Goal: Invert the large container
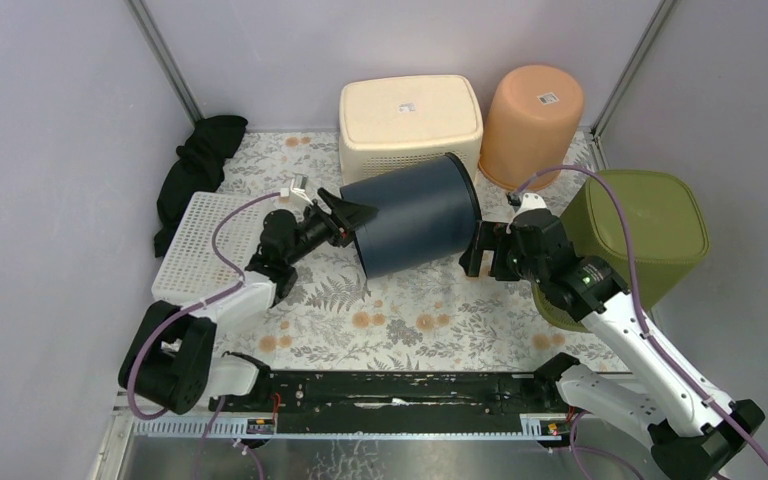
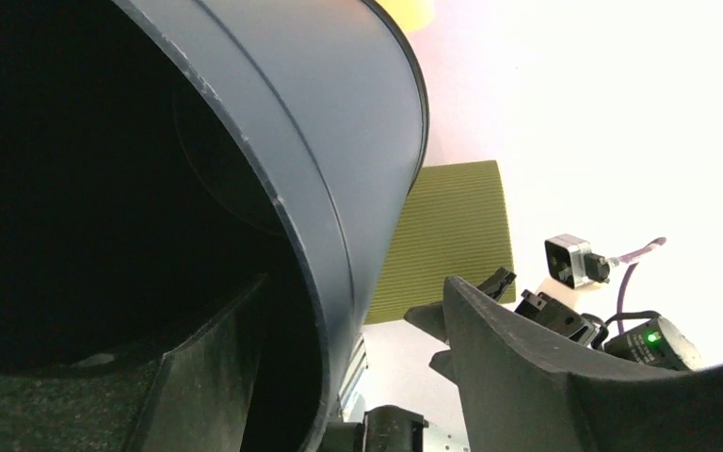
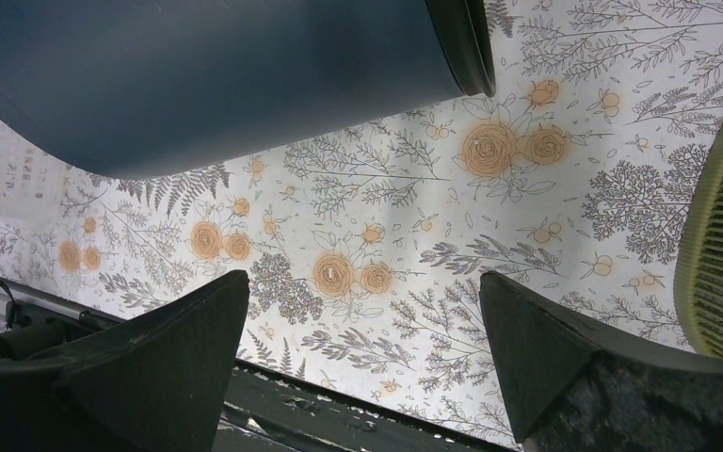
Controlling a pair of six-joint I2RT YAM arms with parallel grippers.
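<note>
The large dark blue container [image 1: 412, 218] lies on its side, its open mouth toward the left and its base toward the right. At its mouth, my left gripper [image 1: 348, 226] straddles the rim. In the left wrist view, one finger [image 2: 209, 386] is inside the dark mouth and the other finger [image 2: 504, 363] is outside, with a visible gap between that outer finger and the wall [image 2: 339, 188]. My right gripper [image 1: 487, 264] stands open by the base end. Only patterned floor shows between its fingers in the right wrist view, with the container [image 3: 235, 85] beyond them.
Behind stand a cream bin [image 1: 410, 115] and an orange bin [image 1: 532, 120]. An olive green bin [image 1: 645, 225] is at the right, close to my right arm. A white perforated basket [image 1: 195, 250] and black cloth [image 1: 200, 165] lie at the left. The front floor is clear.
</note>
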